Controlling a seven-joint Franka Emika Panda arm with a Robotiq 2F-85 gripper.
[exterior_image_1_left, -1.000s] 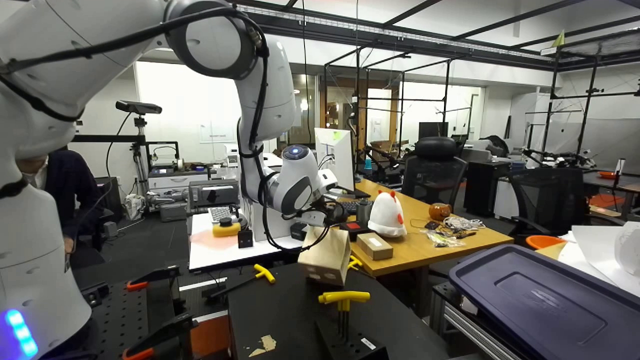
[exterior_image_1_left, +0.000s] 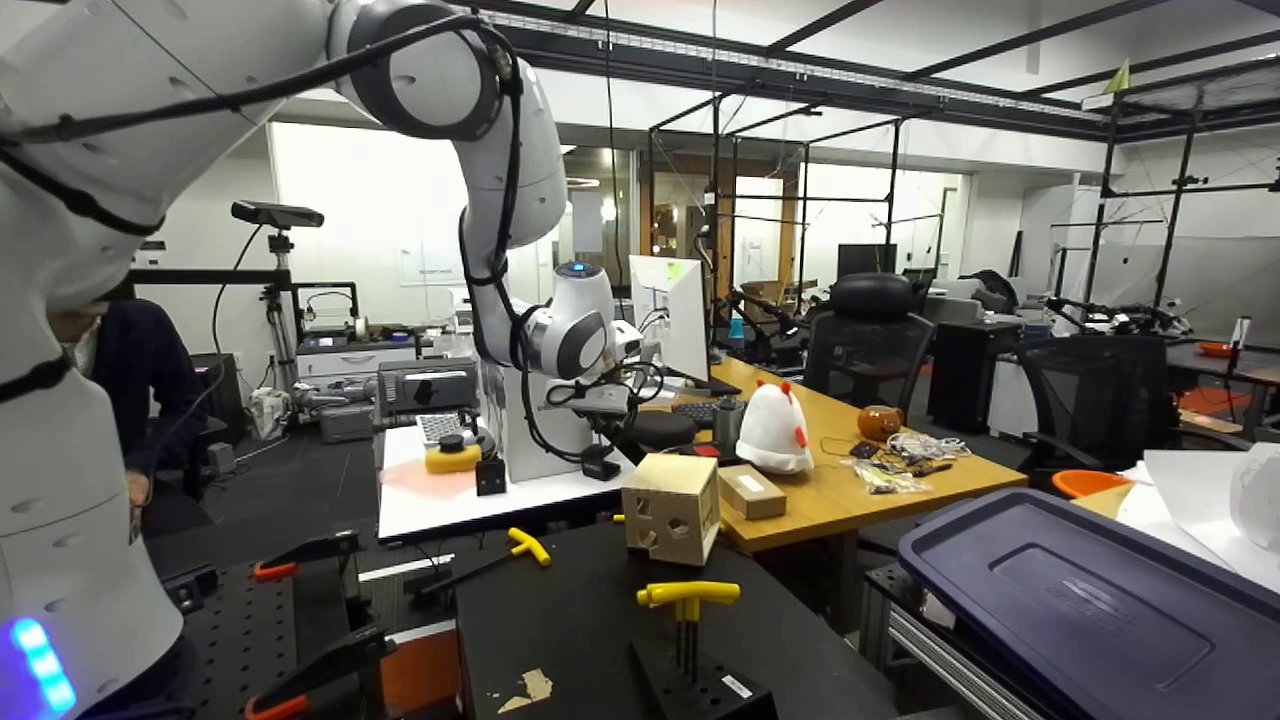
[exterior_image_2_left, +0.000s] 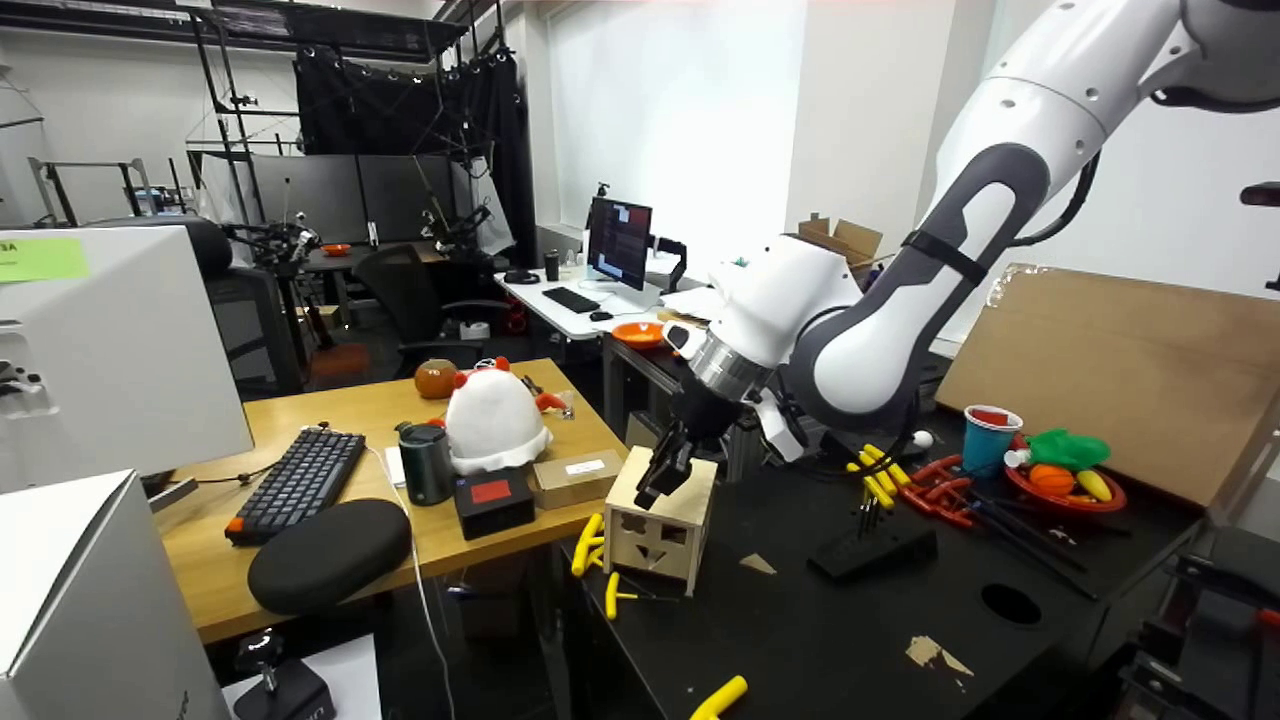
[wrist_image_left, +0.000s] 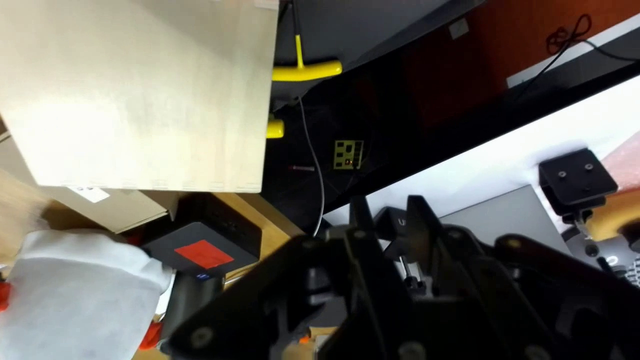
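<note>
A pale wooden box (exterior_image_1_left: 672, 509) with shaped holes sits level on the black table. In exterior view 2 its holed side (exterior_image_2_left: 649, 544) faces the camera, while a plain face (wrist_image_left: 144, 96) fills the upper left of the wrist view. My gripper is apart from the box, its two black fingertips parted with nothing held between them. From exterior view 2, the gripper (exterior_image_2_left: 654, 486) overlaps the box's top; exterior view 1 has it higher and to the left of the box.
Yellow T-handle keys (exterior_image_2_left: 588, 546) lie close beside the box. More stand in a black holder (exterior_image_1_left: 690, 648). The wooden desk behind holds a small carton (exterior_image_1_left: 752, 491) and a white plush (exterior_image_1_left: 775, 428). A red bowl (exterior_image_2_left: 1066, 492) of toys stands far right in exterior view 2.
The box was tilted below the gripper a second ago; now it rests level, turned so its holes face exterior view 1. My gripper has risen and moved left, away from it.
</note>
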